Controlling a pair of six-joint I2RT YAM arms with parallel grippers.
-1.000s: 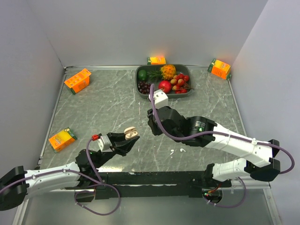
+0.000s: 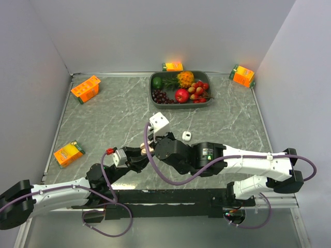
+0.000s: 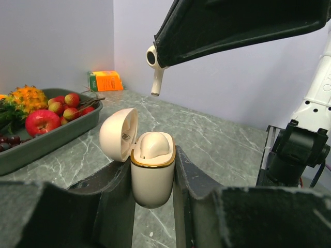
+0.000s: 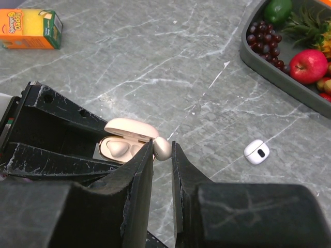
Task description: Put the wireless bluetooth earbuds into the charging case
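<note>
The cream charging case is held upright with its lid open in my left gripper; in the right wrist view one earbud shows in the case [image 4: 118, 149]. My right gripper is shut on an earbud [image 3: 156, 72], held above the case with its stem pointing down in the left wrist view. In the top view both grippers meet near the middle, the case partly hidden by the right arm.
A tray of fruit [image 2: 163, 103] stands at the back. Orange sponge boxes [image 2: 70, 154] lie around the edges. A small white case [image 4: 254, 151] lies on the marble table to the right.
My right gripper has moved left and toward the front, over to the case in my left gripper, uncovering the small white case. The left gripper has shifted only slightly.
</note>
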